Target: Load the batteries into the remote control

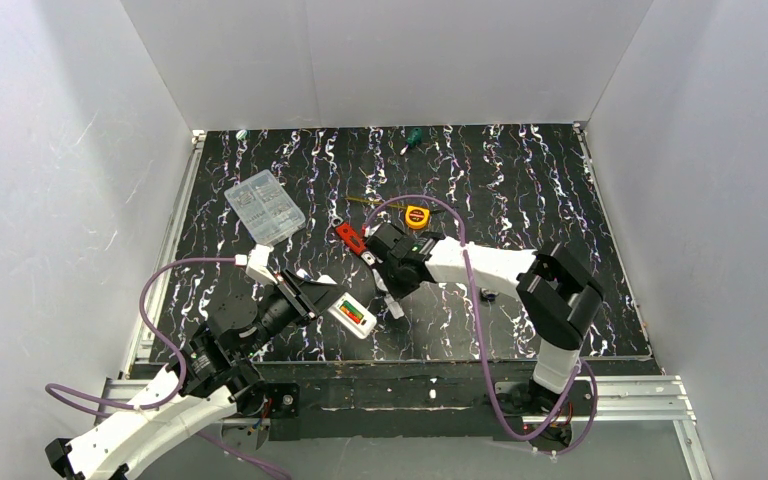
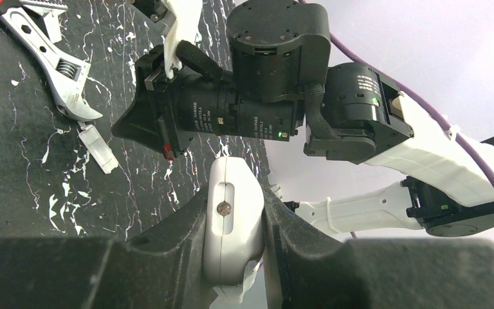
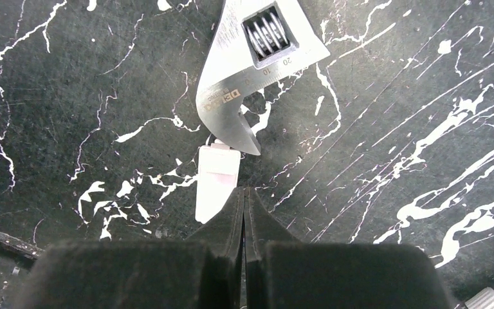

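My left gripper is shut on the white remote control, holding it by its far-left end. In the top view its compartment is uncovered, with green and red batteries lying inside. The left wrist view shows only the remote's rounded white end between the fingers. A small white battery cover rests on the dark table, its tabbed end against or very near the tip of an adjustable wrench. Directly over the cover's lower edge, my right gripper is shut with nothing between its fingertips.
The wrench's red handle points away toward the back left. A clear parts box lies at the back left, a green screwdriver at the back. A small dark object sits right of my right gripper.
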